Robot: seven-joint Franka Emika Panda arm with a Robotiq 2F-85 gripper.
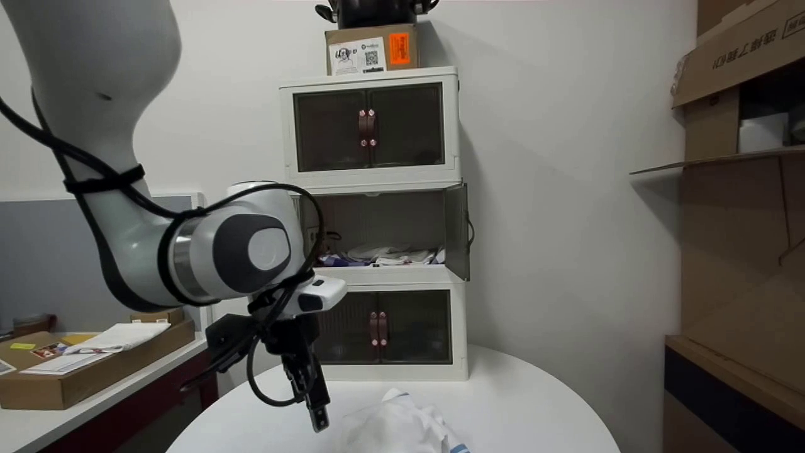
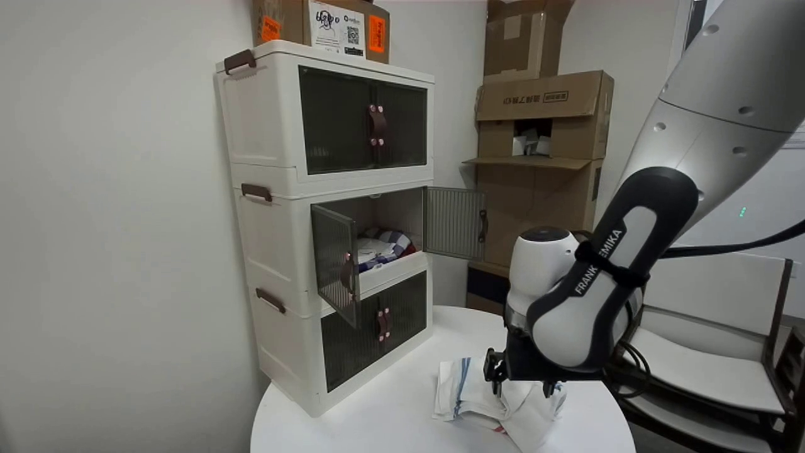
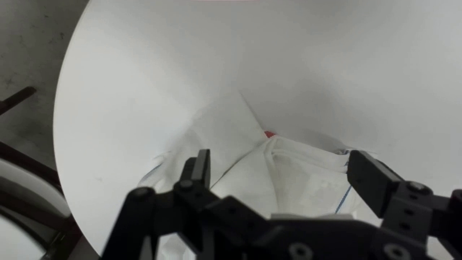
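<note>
A crumpled white cloth [image 2: 471, 392] with blue stripes and a bit of red lies on the round white table [image 1: 521, 392]. Over it, in exterior view 2, hangs my gripper [image 2: 524, 390], pointing down. The wrist view shows the gripper open, its two fingers wide apart and the cloth [image 3: 249, 151] beneath and between them; no grip on it shows. In exterior view 1 the fingers [image 1: 317, 411] are left of the cloth [image 1: 400, 426]. The middle cabinet compartment [image 1: 385, 219] has its doors open, with folded cloths [image 2: 385, 245] inside.
The left cabinet door [image 2: 334, 260] and right door [image 2: 455, 223] stick out over the table side. Upper and lower compartments are shut. A chair [image 2: 702, 362] stands beside the table. Bare table lies around the cloth.
</note>
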